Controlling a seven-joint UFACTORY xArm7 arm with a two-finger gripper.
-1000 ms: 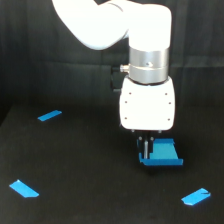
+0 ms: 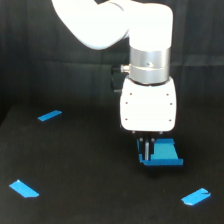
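A small blue open tray or box (image 2: 165, 152) lies on the dark table, right of the middle. My white gripper (image 2: 147, 150) points straight down at the tray's left part. Its dark, narrow fingers stand in front of the blue surface and hide some of it. The view is too small to tell how far apart the fingers are, whether anything is between them, or whether they touch the tray.
Strips of blue tape lie on the black tabletop: one at the back left (image 2: 50, 115), one at the front left (image 2: 24, 188) and one at the front right (image 2: 196, 197). The table's left and front middle are otherwise clear.
The hand and fingers have shifted very slightly over the tray. The tray and the tape strips look the same.
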